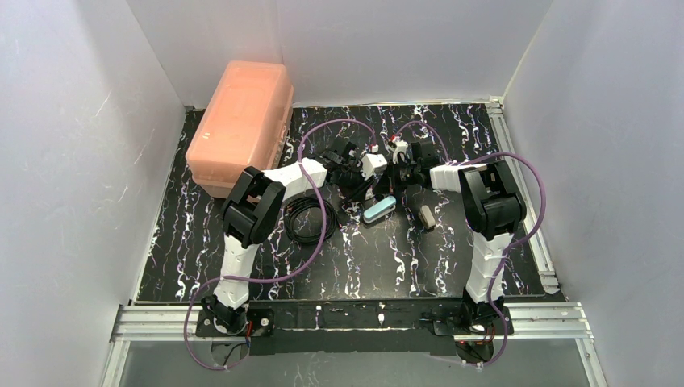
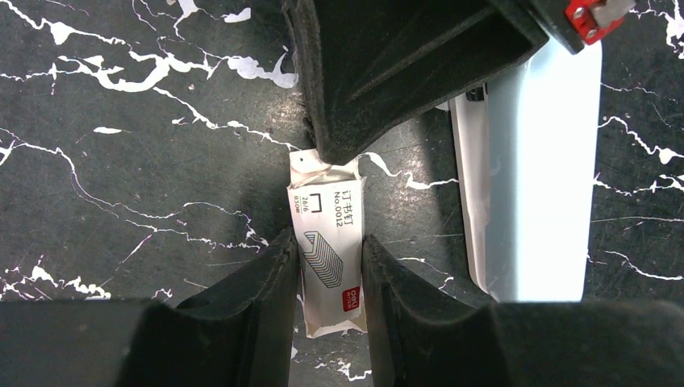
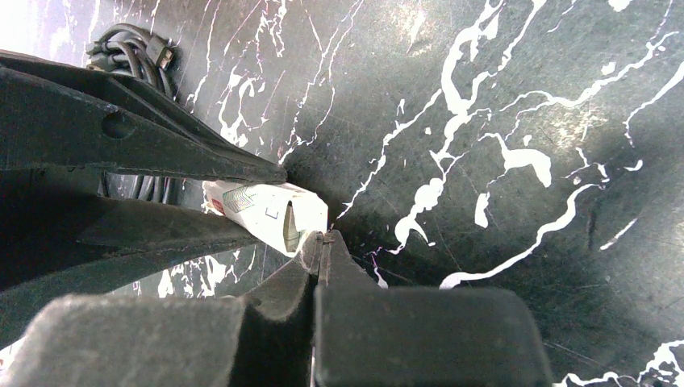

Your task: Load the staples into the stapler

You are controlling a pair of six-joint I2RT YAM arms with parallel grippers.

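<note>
A small white staple box [image 2: 329, 234] with black print and a red label is clamped between both fingers of my left gripper, just over the dark surface. Its far end has a loose paper flap, and in the right wrist view the box [image 3: 266, 208] shows a dark opening there. My right gripper is shut, its tips right against that end; whether a thin bit of flap is pinched cannot be seen. Beside the box lies the light-blue stapler [image 2: 544, 177] with its whitish base, also seen from above as the stapler [image 1: 379, 210] in front of both grippers.
A coil of black cable [image 1: 310, 221] lies left of the stapler. To its right sits a small beige-grey object [image 1: 427, 217]. A large pink box [image 1: 242, 121] fills the back left corner. Bare marble-patterned surface stretches across the front.
</note>
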